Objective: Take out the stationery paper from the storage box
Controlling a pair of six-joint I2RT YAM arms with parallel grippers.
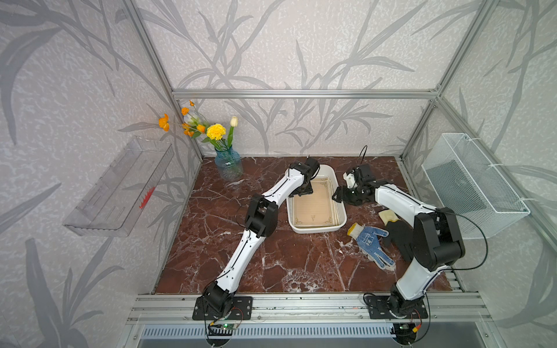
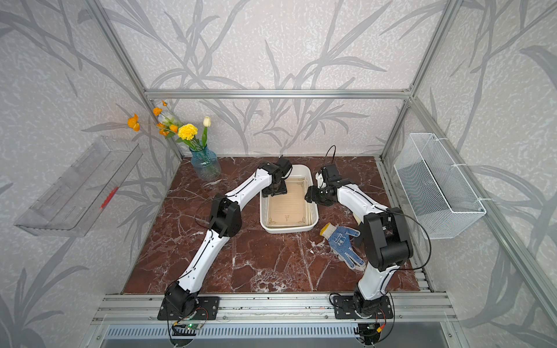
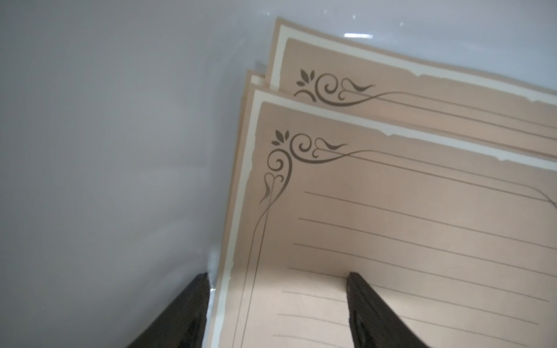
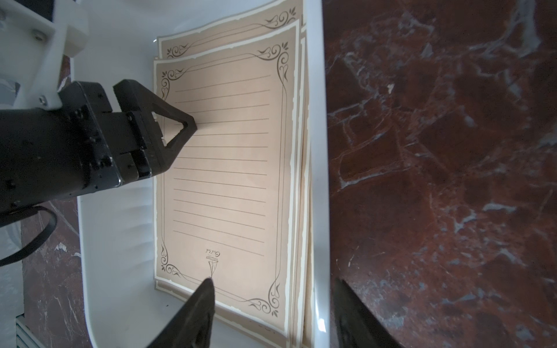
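The white storage box (image 1: 316, 229) sits mid-table with beige stationery paper (image 1: 313, 206) stacked inside, decorated with lines and scrolled corners (image 4: 223, 174). My left gripper is open low over the left part of the paper, one finger by the sheets' edge against the box floor, the other over the top sheet, nothing between them held. My right gripper stands open at the box's right wall, its fingertips straddling that rim in the right wrist view.
A blue vase (image 1: 228, 165) of flowers stands back left. Gloves (image 1: 371, 246) lie front right. A clear bin (image 1: 116, 191) and a white mesh basket (image 1: 475, 185) are at the sides. The left front of the table is clear.
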